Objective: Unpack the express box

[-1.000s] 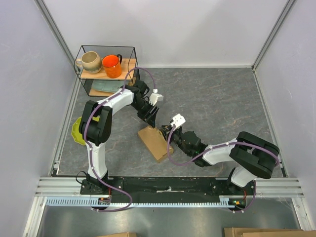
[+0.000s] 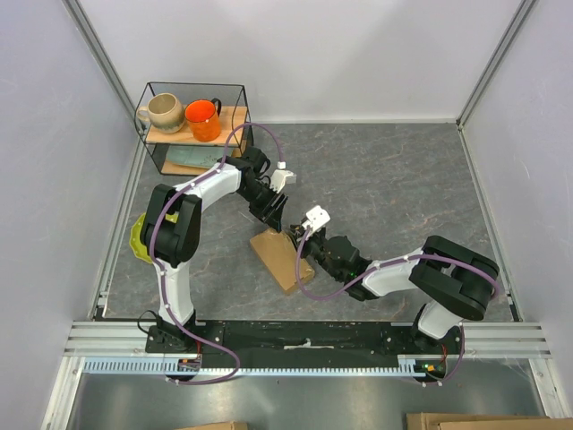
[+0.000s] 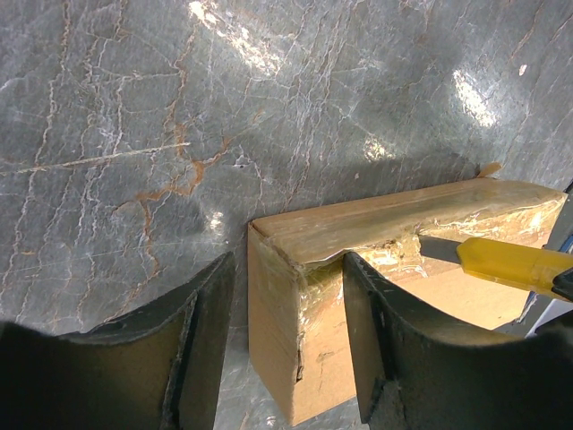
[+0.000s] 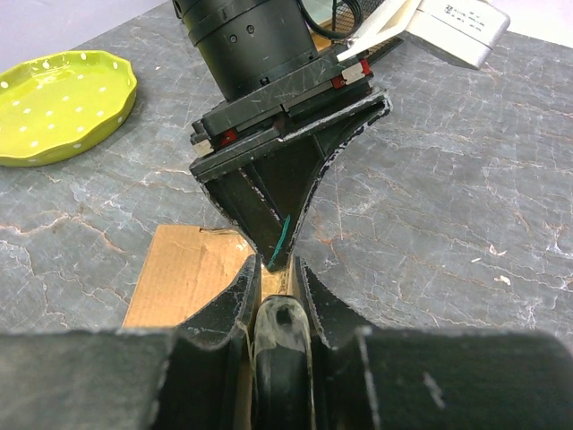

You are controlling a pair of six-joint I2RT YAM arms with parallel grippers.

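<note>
The taped cardboard box (image 2: pixel 273 255) lies on the grey floor in front of the robot, tilted diagonally in the top view. Over its far end is my left gripper, part open, with the box's end corner between its fingers and a gap at the left finger. My right gripper is shut on a yellow cutter knife (image 3: pixel 510 264). The cutter's blade (image 3: pixel 439 249) touches the clear tape along the box's upper edge. From the right wrist, only the knife's dark rounded end shows, and the tip is hidden.
A yellow-green dish (image 4: pixel 67 103) sits on the floor at the left, behind the left arm. A wire shelf (image 2: pixel 240 116) holding a beige mug (image 2: pixel 166 114) and an orange mug (image 2: pixel 203 121) stands at the back left. Floor at the back right is clear.
My right gripper has shifted slightly to the left along the box, with its arm following. The left arm and the box look nearly unchanged.
</note>
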